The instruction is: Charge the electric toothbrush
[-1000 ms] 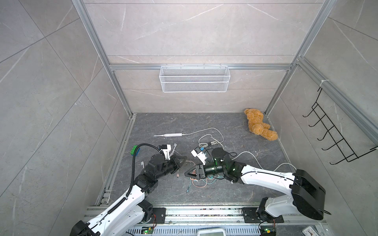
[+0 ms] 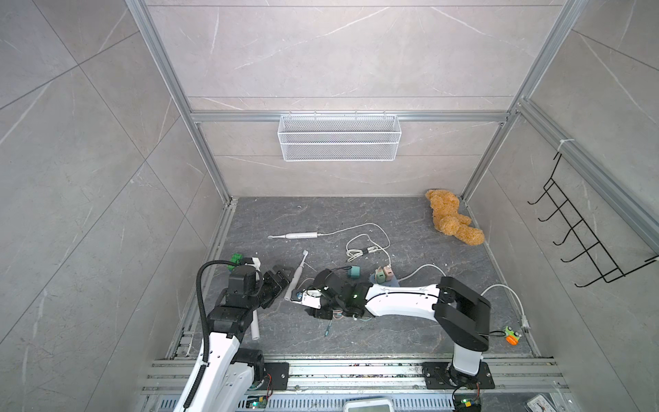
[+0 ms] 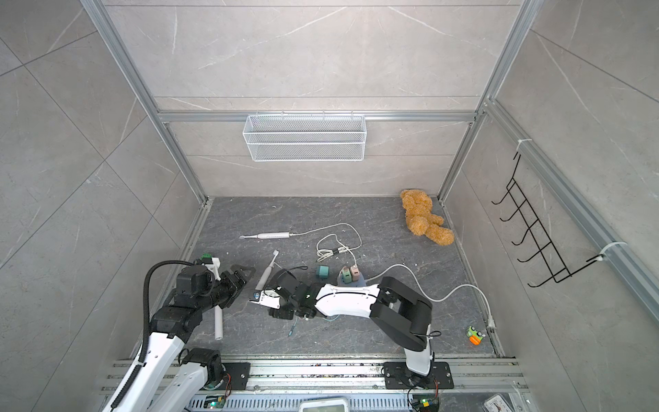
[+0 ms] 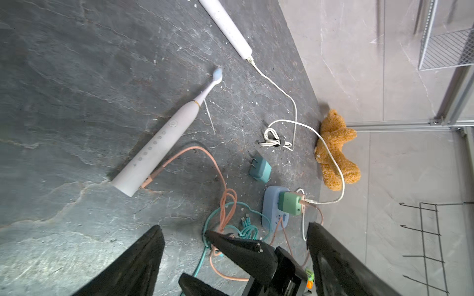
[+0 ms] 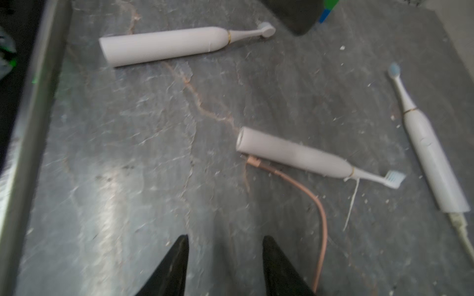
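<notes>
A pinkish-white toothbrush [image 4: 160,143] lies in mid-table. The end of an orange cable [image 5: 296,185] is right at its base; I cannot tell whether it is plugged in. My left gripper stands open above and to the left, holding nothing. My right gripper is low over the table, open and empty, near that brush's base. A second white toothbrush [image 2: 300,235] lies farther back with a white cable [image 4: 281,91] at its base. A third toothbrush [image 5: 167,46] rests at the left without any cable visible.
A blue power strip [image 4: 272,202] bears a green adapter [image 4: 289,202]. Beside it sit a loose teal adapter [image 4: 260,169] and a coiled teal cable [image 4: 249,229]. A brown teddy [image 2: 454,219] lies back right. The back-left table has a white toothbrush on it.
My left gripper has drawn back to the left, away from the middle toothbrush, uncovering it. My right gripper has moved left toward the toothbrush's base, its arm folding inward.
</notes>
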